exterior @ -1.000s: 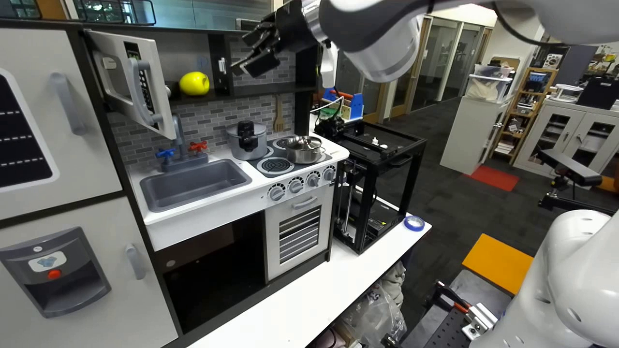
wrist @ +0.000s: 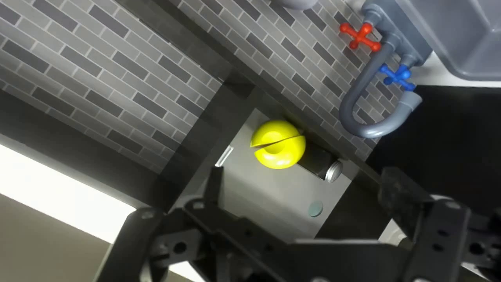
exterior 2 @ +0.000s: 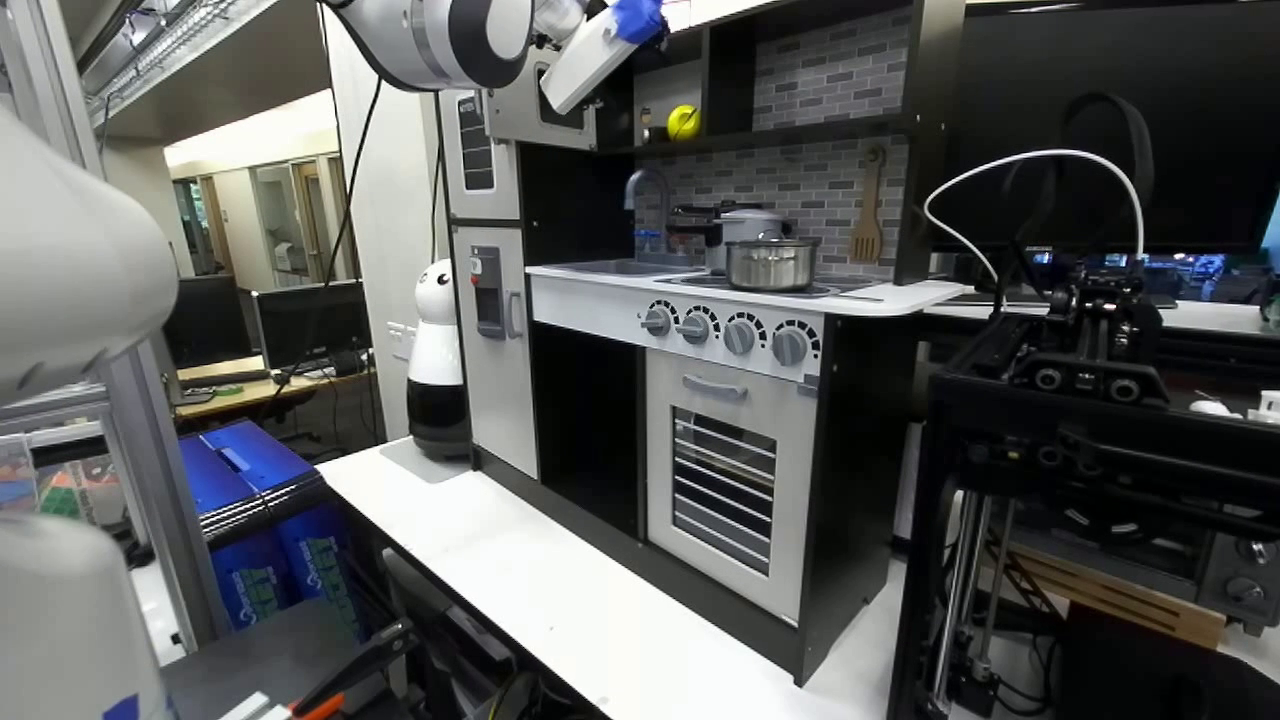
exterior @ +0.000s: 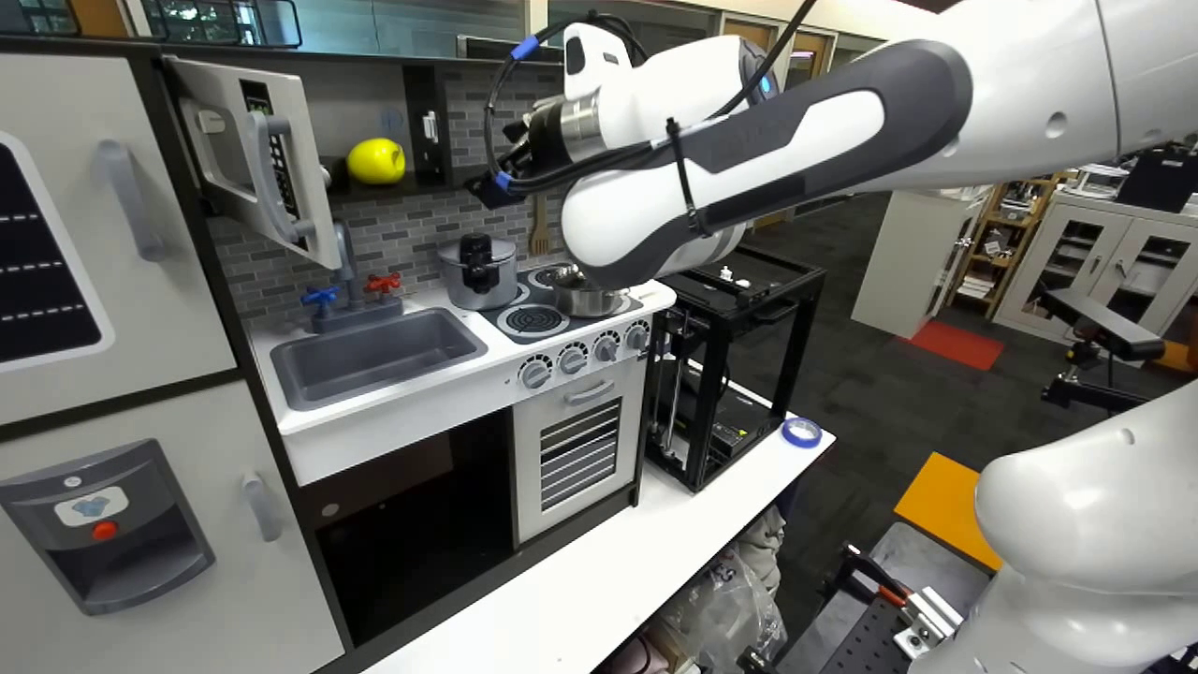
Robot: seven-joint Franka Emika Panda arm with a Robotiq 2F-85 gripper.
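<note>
A round yellow toy fruit with a cut line across it sits in the shelf compartment behind the hinged-out microwave door. From the wrist, the yellow fruit shows beyond the fingers, with a dark silver-capped cylinder beside it. My gripper is open, its two fingers wide apart with nothing between them. In the first exterior view the gripper hangs right of the fruit, in front of the shelf and above the stove, partly covered by cables. The second exterior view does not clearly show its fingers.
Below the shelf are the sink and the faucet with red and blue handles. A lidded grey pot and a metal pot stand on the stove. Shelf dividers and the microwave door flank the fruit.
The arm has swung round and its forearm now crosses in front of the stove's right side. The gripper has turned and sits somewhat lower, with the fruit and microwave door unmoved.
</note>
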